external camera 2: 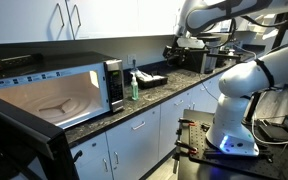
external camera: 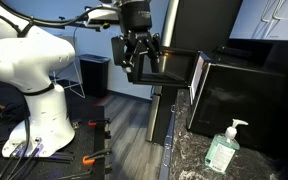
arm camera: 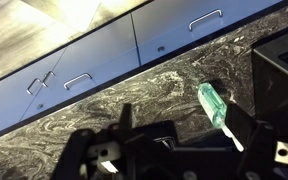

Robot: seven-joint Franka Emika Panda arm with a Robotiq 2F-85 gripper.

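My gripper point(external camera: 139, 66) is open and empty, held high above the floor in front of the counter. In the wrist view the gripper looks down, its dark fingers apart along the lower part of the picture. A clear pump bottle with greenish liquid point(external camera: 222, 152) stands upright on the dark counter, apart from the gripper; it also shows in the wrist view as a bottle point(arm camera: 212, 103). The microwave point(external camera 2: 64, 98) sits on the counter with its door point(external camera 2: 26, 128) swung open. Its cavity looks empty in exterior view 2.
The marbled countertop point(external camera 2: 164, 94) runs along the wall, clear for a stretch between the bottle and the front edge. Blue-grey drawers point(arm camera: 84, 70) lie below it. White upper cabinets point(external camera 2: 44, 35) hang above. A dark rack point(external camera 2: 149, 77) stands behind the bottle.
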